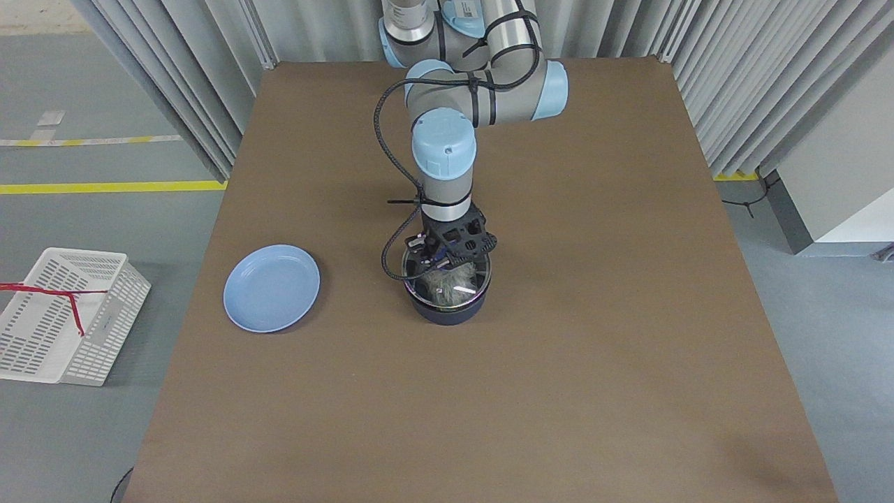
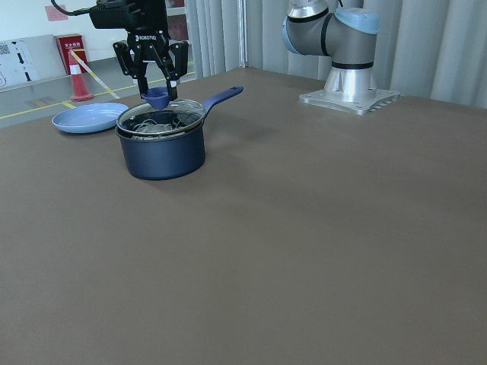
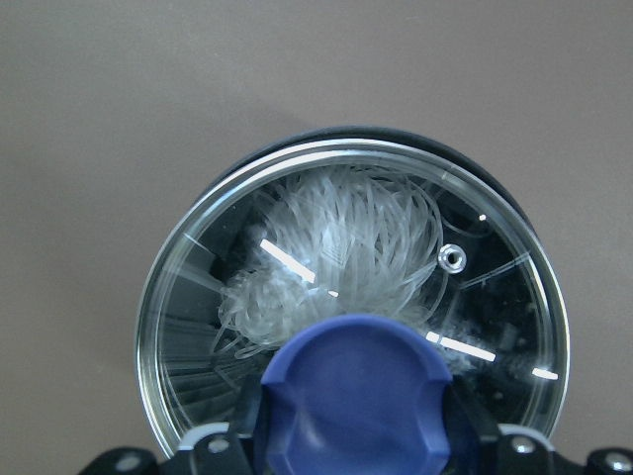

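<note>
A dark blue pot [image 2: 163, 160] with a blue handle [image 2: 222, 96] stands on the brown table, under a glass lid [image 1: 458, 285] that has a steel rim. Whitish stringy stuff [image 3: 331, 237] shows through the glass. My gripper [image 2: 156, 90] is over the lid, shut on its blue knob [image 3: 358, 396], which sits between the fingers in the wrist view. In the front view the arm hides the knob and much of the fingers. The lid sits on or just over the pot's rim.
A light blue plate [image 1: 270, 288] lies left of the pot on the table. The table is clear to the right and front. A white basket [image 1: 117, 327] stands beyond the left edge, on the floor.
</note>
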